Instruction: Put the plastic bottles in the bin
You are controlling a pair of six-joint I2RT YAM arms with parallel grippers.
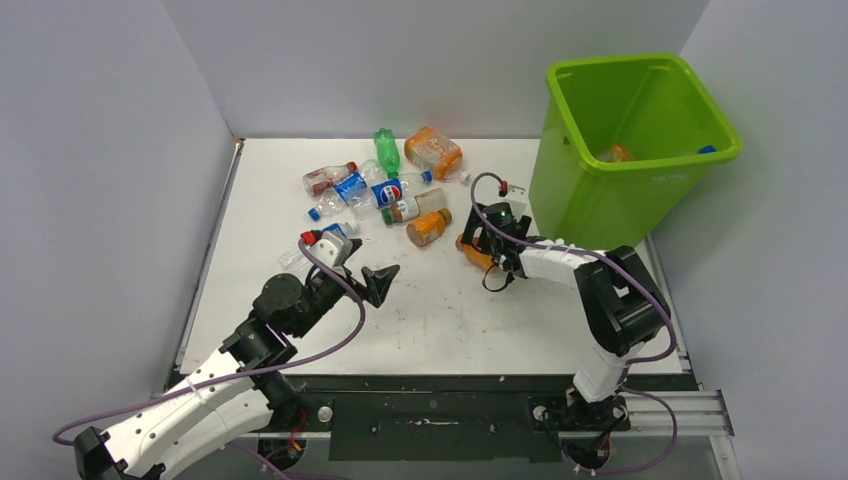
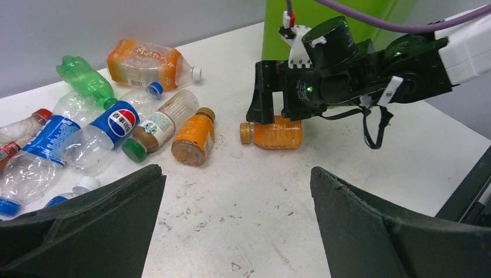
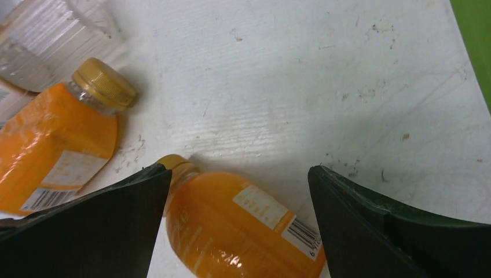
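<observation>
My left gripper (image 1: 377,259) stands open over the table, with bare table between its fingers in the left wrist view. My right gripper has its fingers apart above an orange bottle (image 3: 243,229) lying on its side. That bottle shows between the two fingers; whether they touch it cannot be told. In the left wrist view the same bottle (image 2: 279,133) rests on the table under the right gripper. A second orange bottle (image 1: 429,227) lies just left of it. The green bin (image 1: 640,165) stands at the back right with some bottles inside.
Left of the orange pair lie a green-capped bottle (image 1: 412,205), a Pepsi bottle (image 1: 392,191), a green bottle (image 1: 387,152), a large orange-labelled bottle (image 1: 434,153) and a red-capped bottle (image 1: 328,178), close together. The front of the table is clear.
</observation>
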